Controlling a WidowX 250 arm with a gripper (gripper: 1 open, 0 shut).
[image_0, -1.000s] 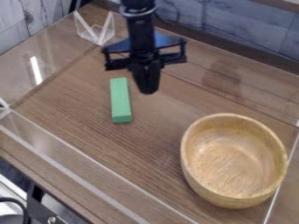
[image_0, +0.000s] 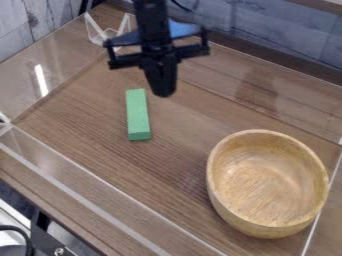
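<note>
The black gripper (image_0: 160, 70) hangs over the upper middle of the wooden table, blurred, so its fingers are hard to make out. Below and left of it a green bar (image_0: 138, 115) lies lengthwise on the table, in full view. A large round tan bowl (image_0: 266, 211) stands at the lower right.
The wooden table (image_0: 100, 170) is clear around the bar and at the lower left. A pale wire-like object stands at the back left, partly behind the arm. Black cable shows at the lower left corner, and the table's edges border the view.
About a second ago the gripper was slightly lower in view; it has since moved up. The bar and bowl have not visibly moved.
</note>
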